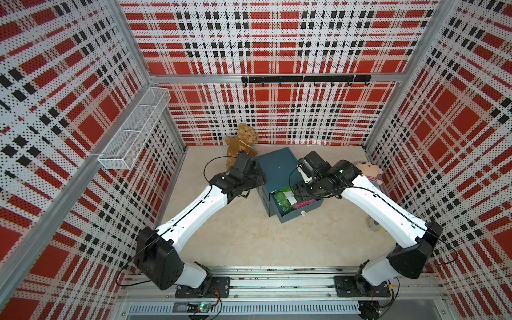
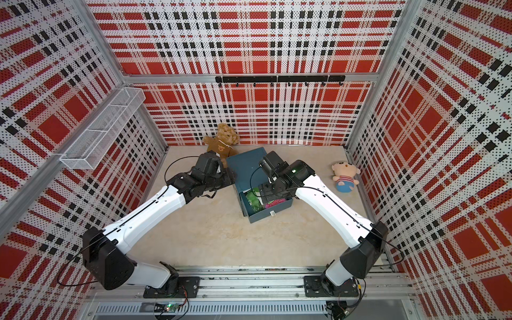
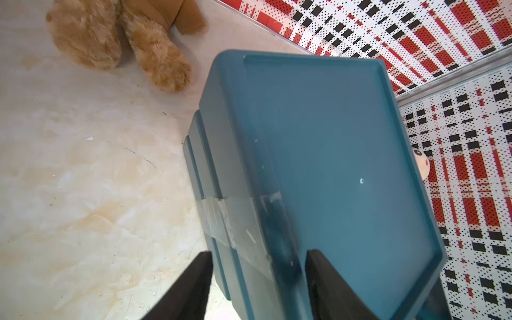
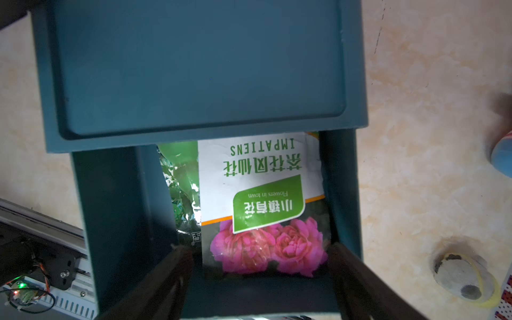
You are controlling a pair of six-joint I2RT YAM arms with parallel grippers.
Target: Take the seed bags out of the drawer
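Note:
The blue-grey box point(image 3: 325, 144) has its drawer point(image 4: 114, 229) pulled out at the front. Inside lie two seed bags: a white one point(image 4: 266, 165) with pink flowers, printed IMPATIENS, and a green one point(image 4: 184, 178) partly tucked under it. Over the drawer, my right gripper has its fingers spread either side of the flower bag's lower end, nothing gripped. At the box's left top edge is my left gripper, open, with that edge showing between its fingers; contact cannot be told.
A brown teddy bear point(image 1: 242, 141) sits behind the box at the left. Towards the right wall stands a pink and blue doll point(image 2: 345, 176). A small greyish object point(image 4: 464, 274) lies right of the drawer. The table's front point(image 1: 256, 245) is clear.

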